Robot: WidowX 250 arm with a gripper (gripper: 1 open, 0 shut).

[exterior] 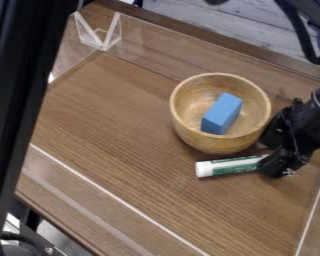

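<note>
A white-and-green cylinder (223, 167) lies on the wooden table just in front of a wooden bowl (192, 102). The bowl holds a blue block (222, 113). My black gripper (272, 160) is low at the right, over or around the cylinder's right end, beside the bowl. The gripper is open; its fingers are dark and partly blurred into one another, so their exact contact with the cylinder is hard to tell.
The left and front of the table (109, 160) are clear. A clear plastic piece (99, 40) stands at the back left. A dark vertical bar runs along the left side of the view.
</note>
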